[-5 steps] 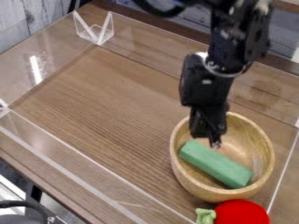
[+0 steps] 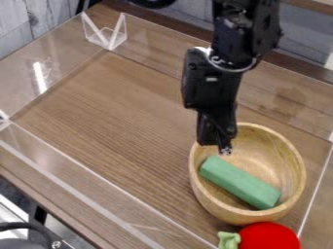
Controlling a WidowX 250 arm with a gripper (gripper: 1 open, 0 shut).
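Observation:
A wooden bowl [image 2: 289, 159] at the right holds a green block [image 2: 239, 183]. My black gripper [image 2: 215, 144] is above the bowl's back-left rim, pointing down and shut; no object shows between its fingers.
A red tomato-like object [image 2: 271, 236] with a green piece lies in front of the bowl. A clear plastic piece [image 2: 105, 34] stands at the back left. The middle and left of the wooden table [image 2: 97, 117] are clear. A wall runs behind.
My gripper has moved a little to the left and up from over the bowl. The bowl and green block look unchanged.

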